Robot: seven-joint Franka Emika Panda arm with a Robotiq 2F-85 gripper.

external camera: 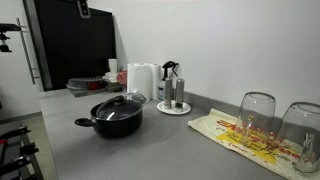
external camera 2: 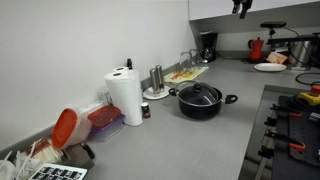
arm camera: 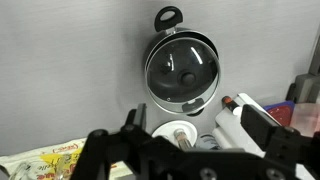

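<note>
A black pot (external camera: 118,118) with a glass lid (external camera: 118,107) stands on the grey counter. From above in the wrist view, the lid (arm camera: 183,72) covers the pot and its dark knob (arm camera: 188,78) shows near the centre. One loop handle (arm camera: 168,18) points toward the top of that view. My gripper is high above the counter, clear of the pot, its black fingers (arm camera: 258,122) spread apart. Nothing shows between them. Only a small dark part of the gripper (external camera 2: 240,10) appears at the top of exterior view 2.
Behind the pot stand a paper towel roll (external camera 2: 124,97) and a plate (external camera: 174,108) bearing tall grinders (external camera: 179,94). Upturned glasses (external camera: 256,111) rest on a patterned cloth (external camera: 222,127). Containers (external camera 2: 72,127) crowd one end. The counter in front of the pot (external camera 2: 195,150) is bare.
</note>
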